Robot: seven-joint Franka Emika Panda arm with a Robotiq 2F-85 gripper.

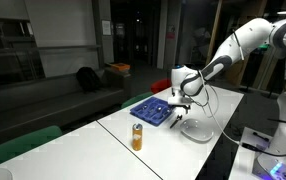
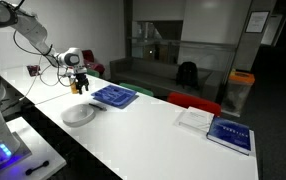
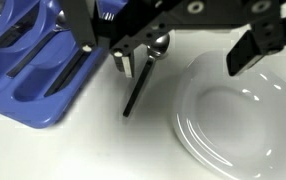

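My gripper stands open above the table, with nothing between its fingers. A spoon with a black handle (image 3: 138,90) and a shiny metal bowl lies on the white table, below the gap between the fingers in the wrist view. To its right is a round pale plate (image 3: 233,115), partly covered by the right finger. On the left, a blue cutlery tray (image 3: 43,107) holds several dark-handled utensils in its compartments. From exterior view 1, the gripper (image 1: 183,103) hangs above the spoon (image 1: 175,123), between the tray (image 1: 140,114) and the plate (image 1: 196,137).
An orange-brown container (image 1: 137,138) stands upright on the table, to the left of the spoon in exterior view 1. In exterior view 2, a flat white object (image 2: 195,118) and a blue book (image 2: 231,134) sit at the right. The table's middle is bare there.
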